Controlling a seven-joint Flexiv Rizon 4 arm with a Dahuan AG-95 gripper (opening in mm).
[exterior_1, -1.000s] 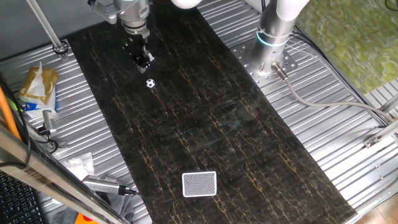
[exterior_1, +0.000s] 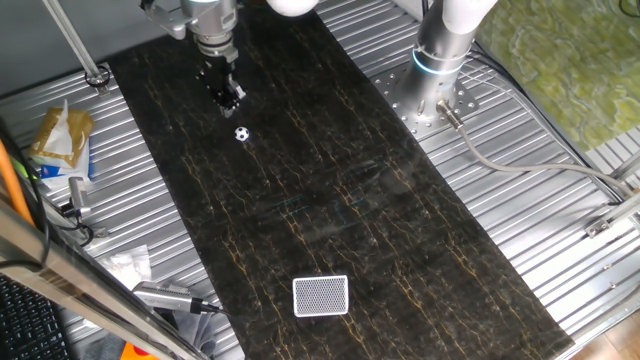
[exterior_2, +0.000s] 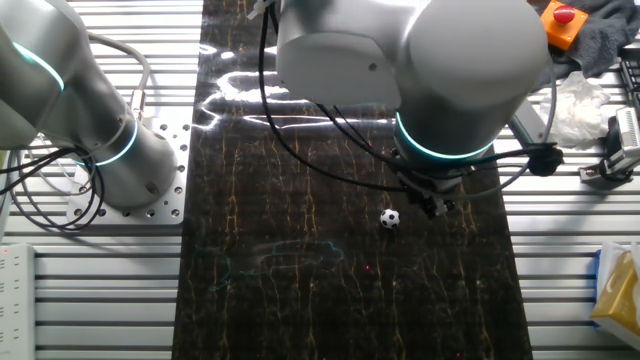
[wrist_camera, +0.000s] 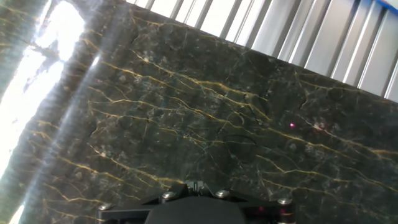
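A small black-and-white ball, patterned like a football, lies on the dark marbled mat. My gripper hangs just beyond it in exterior view 1, apart from it. In exterior view 2 the ball is just left of the dark gripper, which the arm partly covers. Along the bottom of the wrist view the gripper linkage is spread wide to both sides, so the gripper looks open, with nothing seen held. The ball is outside the wrist view. A white mesh-topped block or basket sits farther down the mat.
Bare mat lies between ball and white mesh object. My own arm's base stands right of the mat. Left are a tissue pack, a metal rail and a grey device. Cables hang by the arm.
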